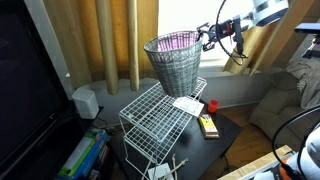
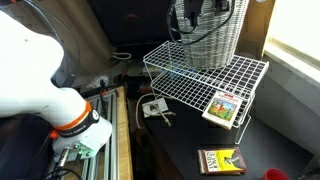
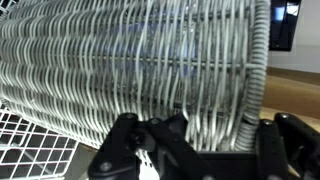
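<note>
A grey woven basket (image 1: pixel 174 68) with a pink inside hangs upright, slightly tilted, over the far part of the white wire rack (image 1: pixel 150 125). At the right side of its rim my gripper (image 1: pixel 208 38) is shut on the basket. The wrist view is mostly filled by the basket's woven wall (image 3: pixel 130 60), and the thick rim (image 3: pixel 257 60) runs down at the right. How the fingers grip the weave is hard to make out there. In exterior view 2 the basket (image 2: pixel 207 45) is over the rack's top shelf.
On the rack's right side lies a card (image 2: pixel 222 108). A yellow and red box (image 1: pixel 208 126) and a red cup (image 1: pixel 213 105) are on the dark table to the right. A white router (image 1: pixel 85 102) stands at the left, and curtains hang behind.
</note>
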